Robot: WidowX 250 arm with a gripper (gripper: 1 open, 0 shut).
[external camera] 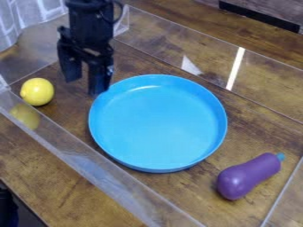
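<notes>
My gripper [84,78] hangs in the upper left of the camera view, over the wooden surface just above and left of a blue plate [158,122]; it is open, its dark fingers apart and slightly blurred. A yellow round object [37,90], like a lemon, lies left of the plate and below left of the gripper. A purple eggplant [249,176] lies at the lower right, outside the plate. The plate is empty.
A clear plastic wall [95,182] runs diagonally along the lower left, near the yellow object. The wooden surface is bare at the upper right and between the plate and the eggplant.
</notes>
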